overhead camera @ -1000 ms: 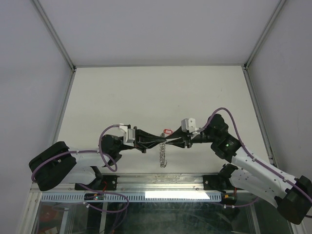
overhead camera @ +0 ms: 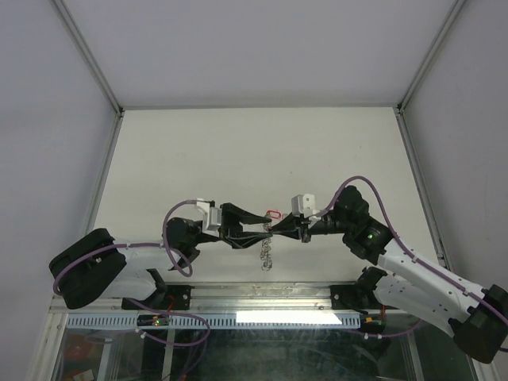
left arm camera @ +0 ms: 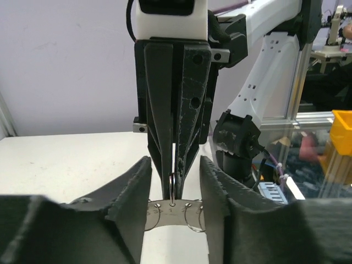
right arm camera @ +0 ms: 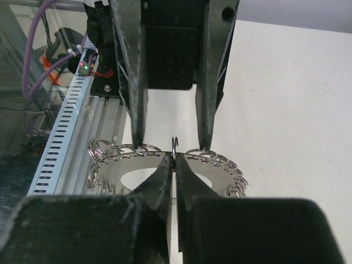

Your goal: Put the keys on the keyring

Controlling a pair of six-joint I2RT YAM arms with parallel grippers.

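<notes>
A silver curved plate [right arm camera: 124, 165] with several thin wire rings along its edge hangs below the fingertips in the right wrist view. My right gripper is shut on a thin metal ring at the plate's top middle; this ring [left arm camera: 172, 190] stands edge-on in the left wrist view. My left gripper is open, its blurred fingers to either side of the ring and nothing held between them. From above, the left gripper [overhead camera: 268, 226] meets the right gripper [overhead camera: 274, 232] over the dangling silver plate [overhead camera: 266, 255].
A small red item [overhead camera: 274, 213] lies just behind the grippers. The white tabletop [overhead camera: 254, 151] is clear towards the back. A metal rail [overhead camera: 254, 296] runs along the front edge.
My left gripper's fingers have spread apart from being closed at the hanging plate. The right gripper stays almost where it was.
</notes>
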